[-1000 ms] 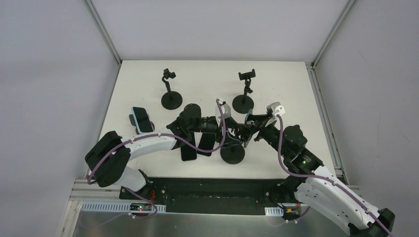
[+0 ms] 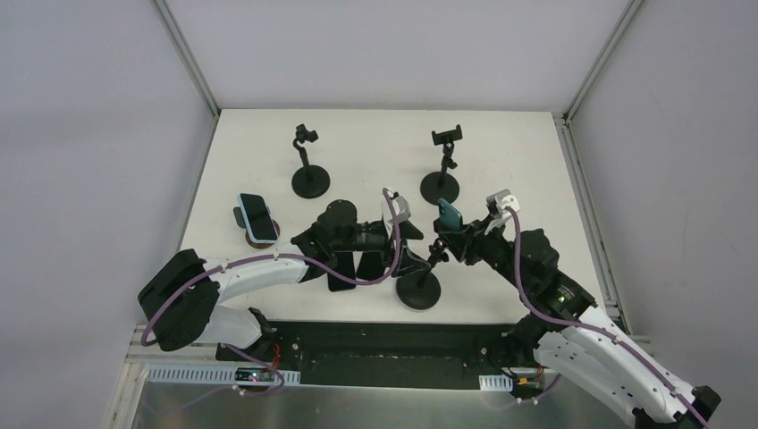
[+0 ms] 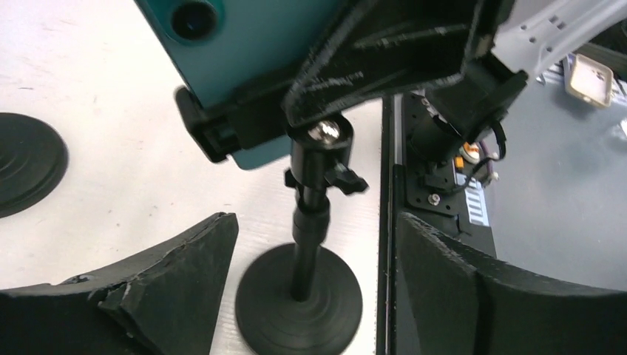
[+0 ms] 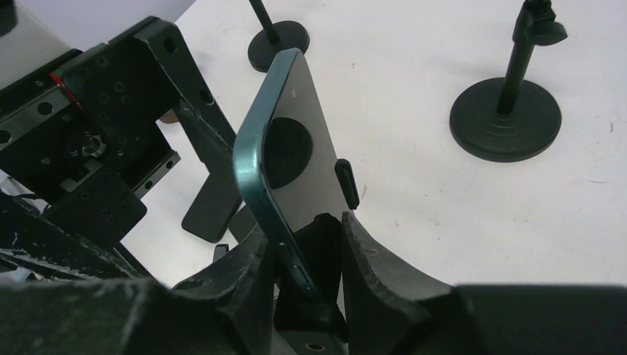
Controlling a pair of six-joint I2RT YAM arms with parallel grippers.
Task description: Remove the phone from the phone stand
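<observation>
A teal-edged phone sits in the clamp of the front black phone stand. In the right wrist view the phone rises between the fingers of my right gripper, which is shut on its lower part; a dark clamp piece lies there too, and the exact contact is partly hidden. My left gripper is open, its fingers wide apart on both sides of the stand's post, with no contact showing.
Two empty black stands stand at the back. Another phone rests on a holder at the left. Dark phones lie flat near the left gripper. The table's right side is free.
The left gripper has drawn back left from the clamp and opened. The right gripper, the phone and the stand's base have shifted slightly left and towards the front in the last moment.
</observation>
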